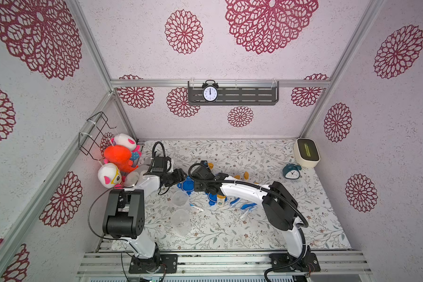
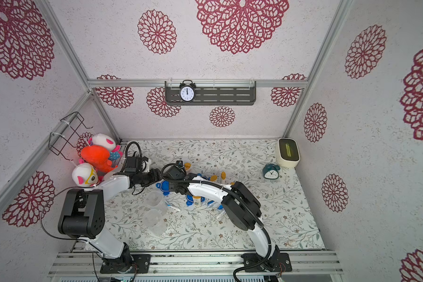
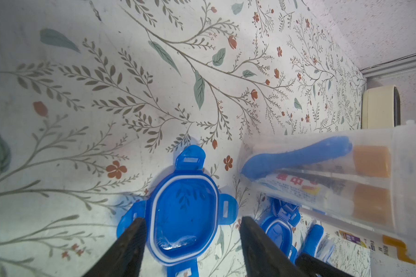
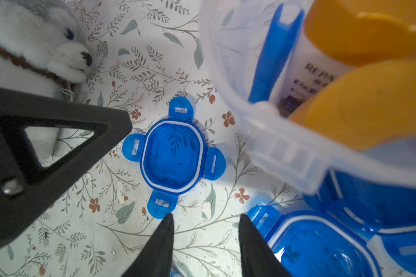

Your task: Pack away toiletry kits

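Note:
A blue clip lid point(image 3: 182, 212) lies flat on the table, in front of both grippers. My left gripper hovers above its near edge, fingers apart with only lid and table visible between them. My right gripper is at the near right side of the same lid point(image 4: 173, 157). Its fingertips have a narrower gap with bare table showing through; their bases lie out of frame, so I cannot tell whether anything sits there. A clear container point(image 3: 319, 180) holds a blue item and orange-capped bottles. More blue lids point(image 4: 319, 244) lie to the right.
Two clear empty cups point(image 1: 180, 198) stand nearer the front, beside a toothbrush point(image 1: 197, 208). An orange-capped bottle point(image 1: 221, 199) and blue items point(image 1: 248, 205) are further right. Plush toys point(image 1: 119, 157) crowd the left. A teal clock point(image 1: 291, 171) stands far right.

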